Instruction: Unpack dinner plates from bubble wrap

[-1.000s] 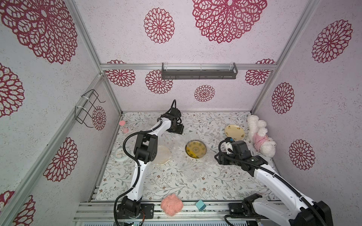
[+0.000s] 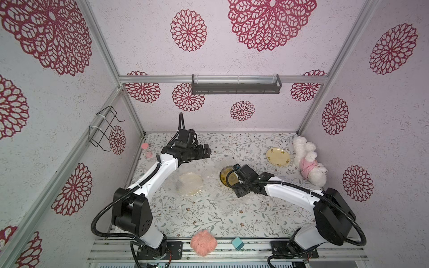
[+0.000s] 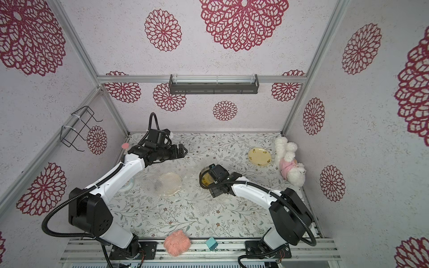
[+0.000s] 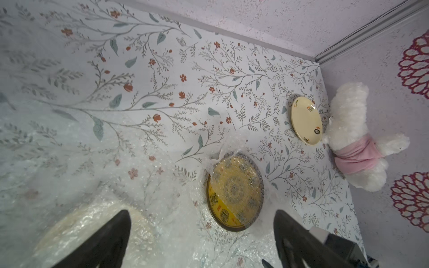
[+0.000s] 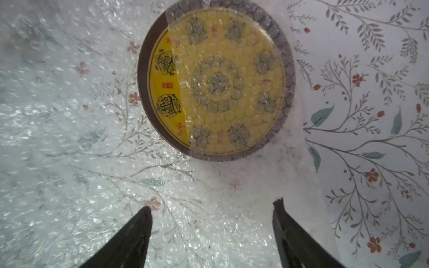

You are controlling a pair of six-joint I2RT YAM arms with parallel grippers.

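A yellow plate with a dark rim (image 5: 169, 84) lies flat mid-table. Clear bubble wrap (image 5: 80, 147) covers most of its face, with a strip along its left side bare. Close above the near part of that wrap, my right gripper is open, nothing held between its fingers; its arm hides part of the plate in the top views. To the left, a pale plate (image 2: 190, 184) shows through more wrap. My left gripper (image 2: 207, 151) stands open and empty over the back left, its wrist view looking across toward the dark-rimmed plate. An unwrapped pale yellow plate (image 2: 278, 156) lies back right.
A white plush toy with a pink band (image 2: 309, 165) leans at the right wall. A round pale item (image 3: 128, 184) sits left, partly behind the left arm. A pink fluffy ball (image 2: 203, 243) and blue cube (image 2: 237, 243) rest on the front rail. The front table is clear.
My right gripper has moved left from beside the wrapped plate to over its near side. Both remain open.
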